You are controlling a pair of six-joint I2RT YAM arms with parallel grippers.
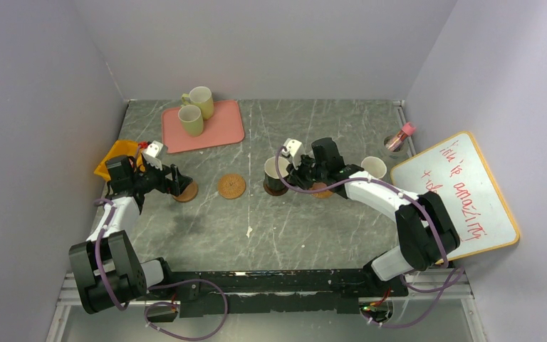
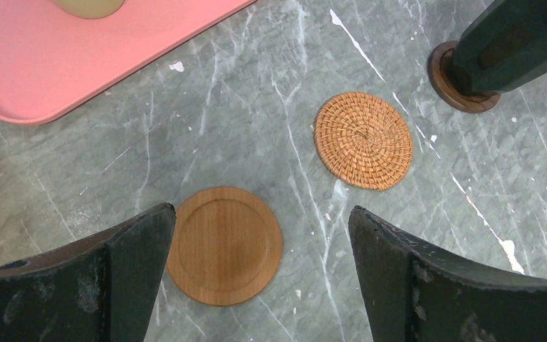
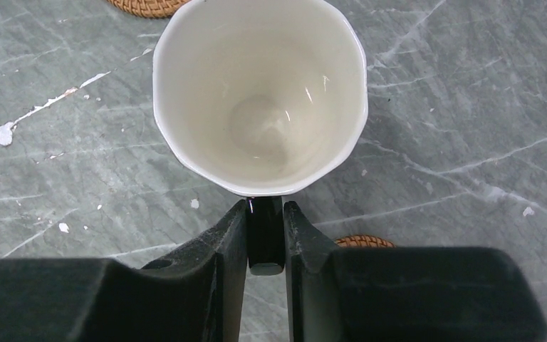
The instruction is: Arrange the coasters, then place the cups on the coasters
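Note:
A dark cup with a cream inside [image 3: 260,92] stands upright on a dark brown coaster [image 2: 464,101], or just over it; contact with the coaster cannot be made out. Its black handle [image 3: 265,235] points toward my right gripper, whose fingers lie close along both sides of it. Whether they press on the handle is hard to tell. At the left, my open left gripper hovers above a round wooden coaster [image 2: 224,246], nothing between its fingers. Between the two lies a woven coaster [image 2: 363,141].
Two pale green cups, the nearer one [image 1: 191,121] fully on it, stand at the pink tray [image 1: 221,139]. Another woven coaster [image 1: 321,191] is partly under my right arm. A white cup [image 1: 374,167] and a whiteboard [image 1: 459,192] are at the right. The table's front middle is clear.

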